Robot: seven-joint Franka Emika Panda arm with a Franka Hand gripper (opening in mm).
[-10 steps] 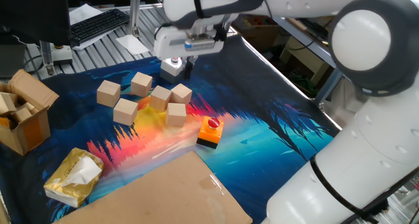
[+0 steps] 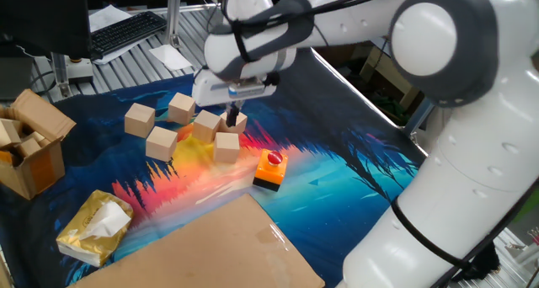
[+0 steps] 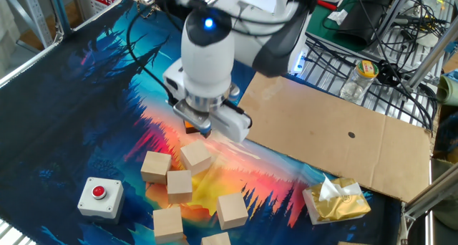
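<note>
Several plain wooden cubes lie loosely grouped on the colourful cloth; one cube (image 2: 226, 147) sits at the near side of the group, another cube (image 3: 196, 157) nearest the arm. My gripper (image 2: 232, 117) points down well above the table, toward the orange box's side of the cubes, its dark fingers partly covering the rear right cube in exterior view 1. It touches nothing. An orange box with a red button (image 2: 271, 168) stands right of the cubes; in the other exterior view the gripper hides most of it. A white box with a red button (image 3: 100, 200) stands apart from the cubes, hidden by the gripper in exterior view 1. How far apart my gripper's fingers stand cannot be made out.
A gold tissue pack (image 2: 96, 227) lies at the near left, beside a large cardboard sheet (image 2: 202, 250). An open carton (image 2: 38, 162) holding more blocks stands at the left edge. Bare cloth (image 2: 312, 111) stretches to the right of the cubes.
My gripper has moved down and slightly left in exterior view 1, from near the white button box to over the rear right cube. The cubes have not visibly moved.
</note>
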